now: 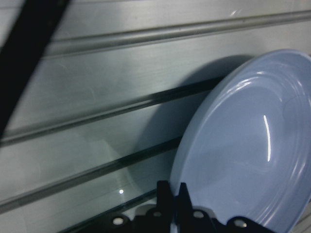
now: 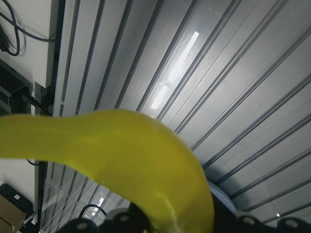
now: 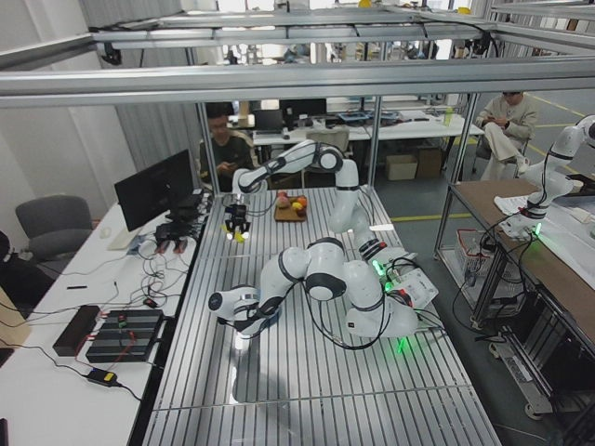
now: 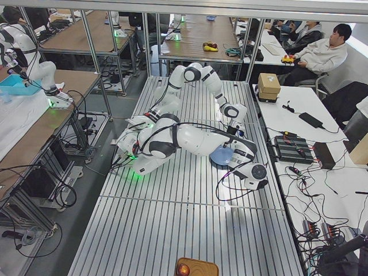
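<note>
In the left wrist view a shallow blue plate [image 1: 248, 145] fills the right side, and my left gripper is shut on its near rim. The plate [image 4: 221, 155] also shows under the near arm in the camera right view. My right gripper [image 3: 237, 225] is over the far left of the slatted table, shut on a yellow banana [image 2: 141, 155], which fills the lower part of the right wrist view and hides most of the fingers.
A wooden board [image 3: 288, 216] with several fruits sits at the table's far end. Cluttered desks with a monitor [image 3: 153, 190] and black boxes line the left edge. The slatted table [image 4: 172, 236] is mostly bare at the camera left view's near end.
</note>
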